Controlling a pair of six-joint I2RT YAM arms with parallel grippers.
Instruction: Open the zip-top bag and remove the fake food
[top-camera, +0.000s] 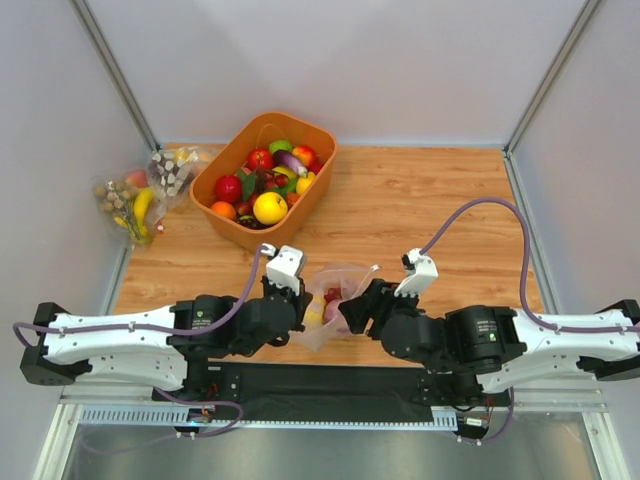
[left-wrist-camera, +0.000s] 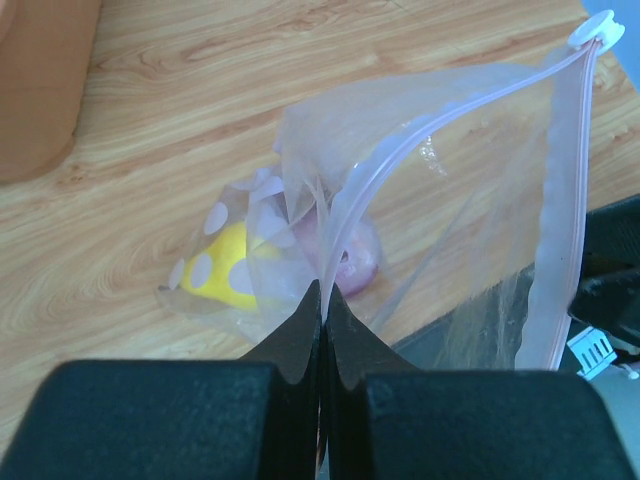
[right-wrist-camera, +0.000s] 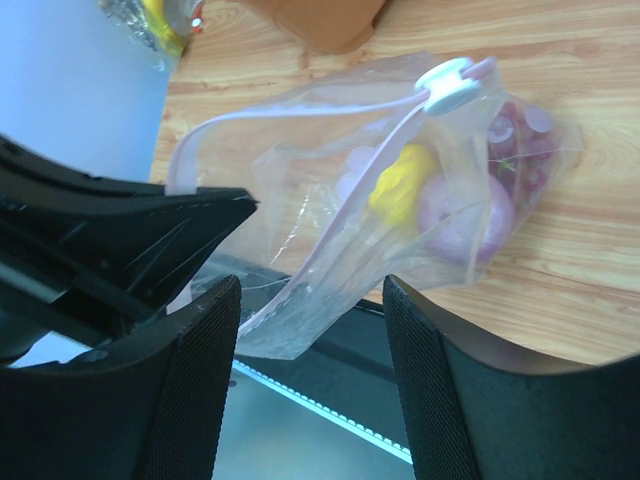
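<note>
A clear zip bag (top-camera: 345, 275) lies near the table's front edge, its mouth spread wide with the white slider (right-wrist-camera: 448, 88) at one end of the zip. Inside are a yellow piece of fake food (left-wrist-camera: 225, 270), a purple round one (right-wrist-camera: 465, 215) and dark red grapes (right-wrist-camera: 520, 150). My left gripper is shut on the rim of the bag, which runs up from between its fingertips. Facing it from the other side, my right gripper stands open, its fingers apart with the bag's lower rim showing beyond the gap.
An orange bin (top-camera: 225, 225) full of fake fruit and vegetables stands behind the left arm. Two more filled bags, one with a banana (top-camera: 130, 205) and one with dark pieces (top-camera: 175, 170), lie at the left wall. The table's right side is bare.
</note>
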